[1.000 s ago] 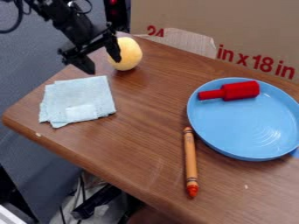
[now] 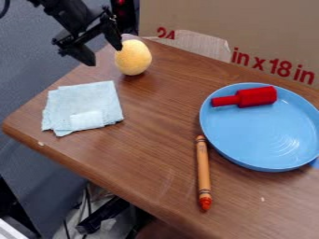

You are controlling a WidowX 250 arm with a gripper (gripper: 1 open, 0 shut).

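My black gripper [image 2: 100, 52] hangs at the upper left over the back left corner of the table, open, its fingers pointing down, just left of a yellow ball-like object [image 2: 133, 59]. A light blue folded cloth [image 2: 78, 105] lies below it on the wooden table. At the right, a red rolling-pin-like object [image 2: 255, 97] lies on a blue plate [image 2: 259, 139]. An orange crayon-shaped object [image 2: 203, 176] lies left of the plate.
A cardboard box [image 2: 237, 33] stands along the back of the table [image 2: 131, 177]. The middle of the table is clear. Grey floor shows beyond the left edge.
My gripper has moved up and slightly left over the last second, away from the table. The objects on the table look unchanged.
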